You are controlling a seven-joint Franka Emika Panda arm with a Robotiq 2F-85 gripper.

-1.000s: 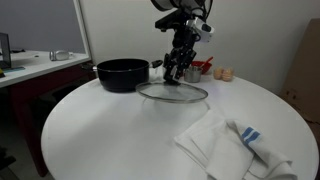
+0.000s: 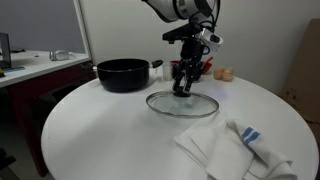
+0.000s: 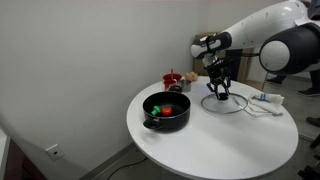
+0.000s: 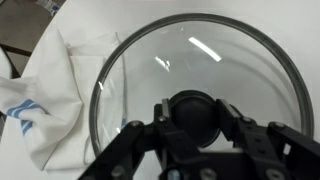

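Note:
A round glass lid (image 2: 183, 105) with a dark rim is at the middle of the white table, close to the tabletop; whether it touches cannot be told. My gripper is shut on the lid's black knob (image 4: 196, 118), with a finger on either side of it. In the second exterior view the lid (image 3: 224, 104) appears under the gripper (image 3: 222, 94), to the right of the black pot (image 3: 166, 110). That pot is uncovered, with something red and something green inside.
White cloths with blue stripes (image 2: 230, 148) lie near the lid's front right. Behind the arm stand a red container (image 3: 172, 80), a metal pot (image 3: 185, 85) and some small tan items (image 2: 224, 74). The front left of the table (image 2: 100, 140) is clear.
The lid has moved right and slightly down in the first exterior view, away from the black pot, with my gripper staying on its knob. The cloths have not moved.

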